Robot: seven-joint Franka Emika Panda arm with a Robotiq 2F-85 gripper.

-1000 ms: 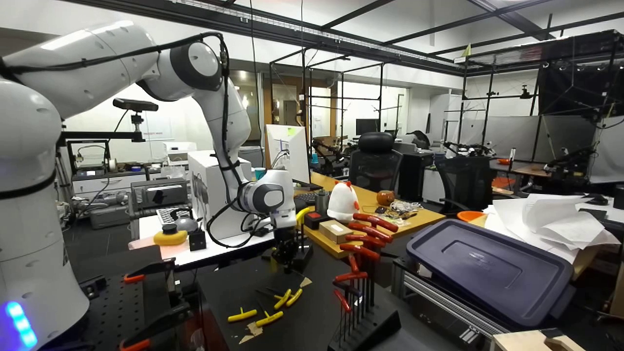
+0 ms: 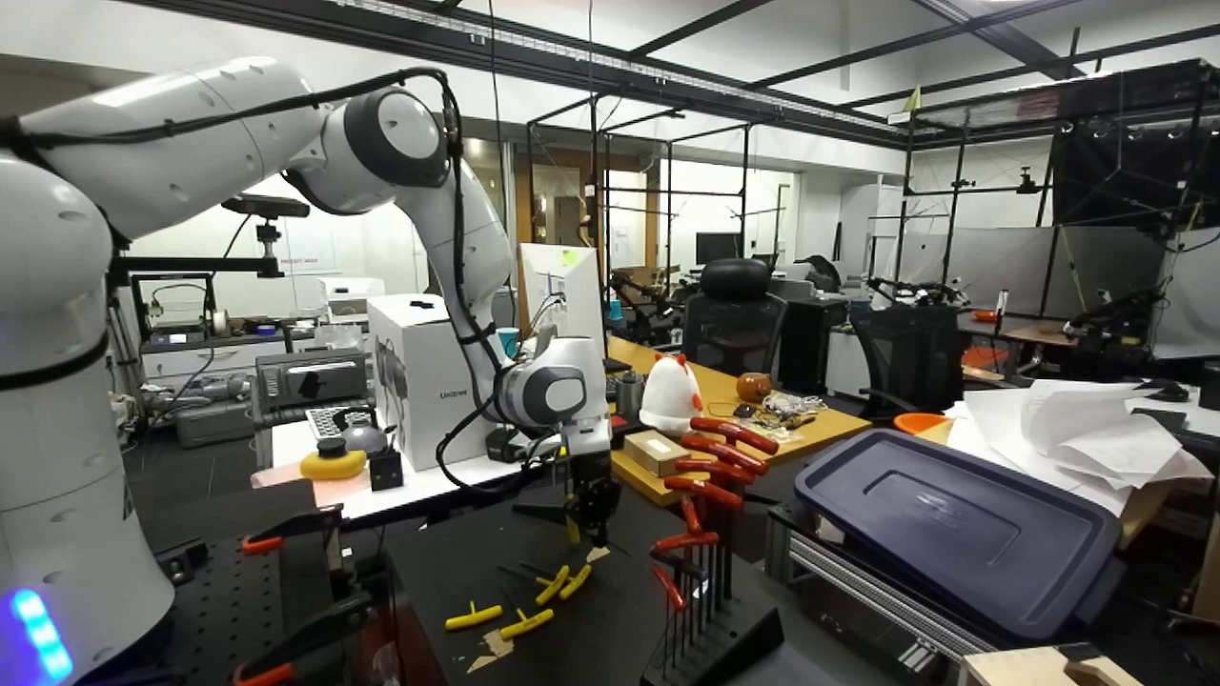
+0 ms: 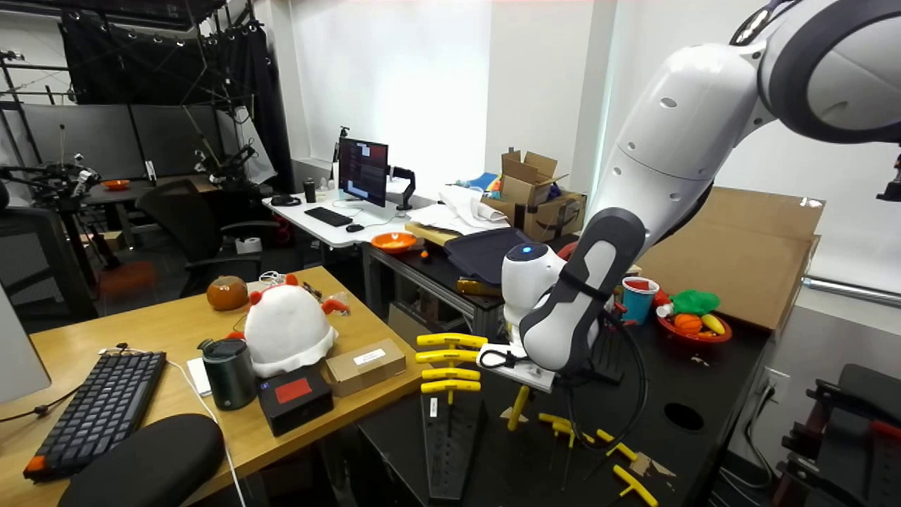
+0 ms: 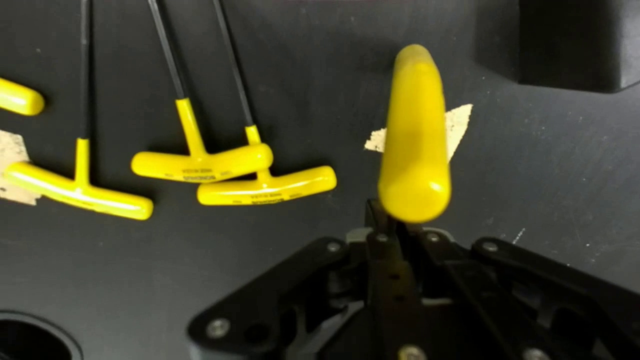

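In the wrist view, my gripper is shut on the near end of a yellow T-handle hex key point(image 4: 415, 135). This key's handle points away from the fingers, above the black table; its shaft is hidden. Several other yellow T-handle keys point(image 4: 202, 166) lie flat on the tabletop to the left, two of them crossing. From exterior view 1 the gripper point(image 2: 595, 528) appears low over the table, behind the loose keys point(image 2: 552, 584). A black stand point(image 3: 445, 448) with upright yellow-handled keys point(image 3: 450, 373) is beside the arm in exterior view 2.
A second stand point(image 2: 732, 640) of red-handled keys rises at the table's right in exterior view 1. Masking tape pieces point(image 4: 459, 129) stick to the table. A round hole point(image 3: 683, 415) and a red bowl point(image 3: 694, 334) lie farther off, with bare tabletop between things.
My gripper has moved right and slightly lower in exterior view 1, covering the yellow handle seen beside it before. The loose keys on the table have not moved.
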